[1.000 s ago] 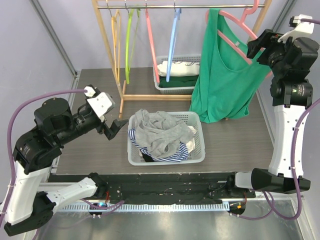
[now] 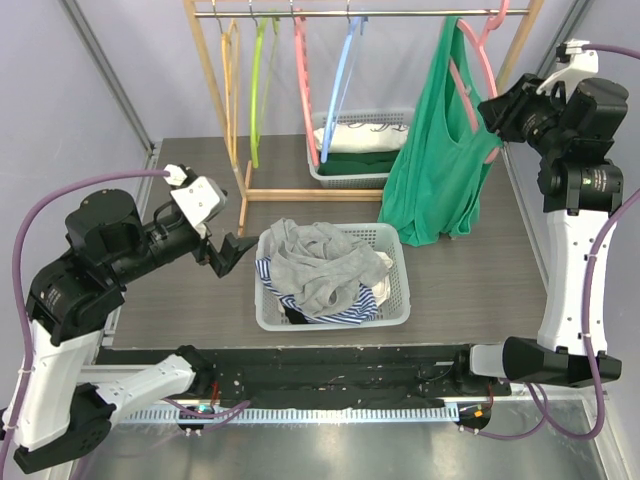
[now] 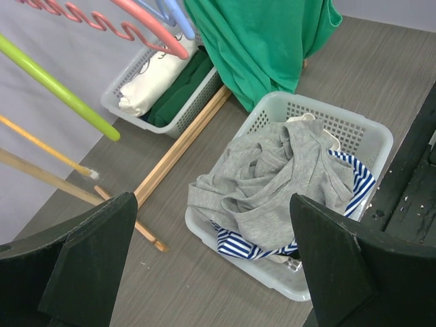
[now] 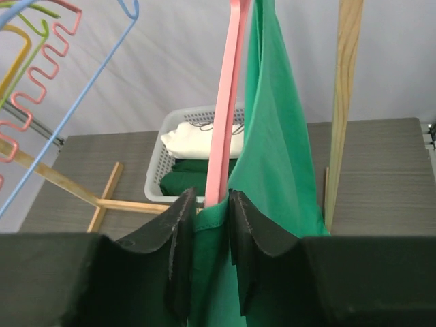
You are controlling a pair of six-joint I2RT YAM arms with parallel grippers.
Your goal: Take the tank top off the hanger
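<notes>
The green tank top (image 2: 430, 170) hangs on a pink hanger (image 2: 483, 58) at the right of the rail, turned partly edge-on. At its near shoulder, my right gripper (image 2: 490, 115) has its fingers on either side of the hanger's end. In the right wrist view, green cloth (image 4: 210, 242) over the pink hanger arm (image 4: 222, 122) lies between those fingers; whether they pinch it is unclear. My left gripper (image 2: 235, 256) stands open and empty, left of the front basket, facing it in the left wrist view.
The front basket (image 2: 398, 290) holds grey and striped clothes. Another basket (image 2: 360, 182) with white and green cloth stands behind the wooden crossbar (image 2: 315, 195). Several empty hangers, including a blue one (image 2: 337, 95), hang left on the rail. Bare floor lies at left.
My right gripper has moved left and slightly toward the front. The pink hanger and tank top have swung round, now more edge-on. Other hangers sway; the left arm barely moves.
</notes>
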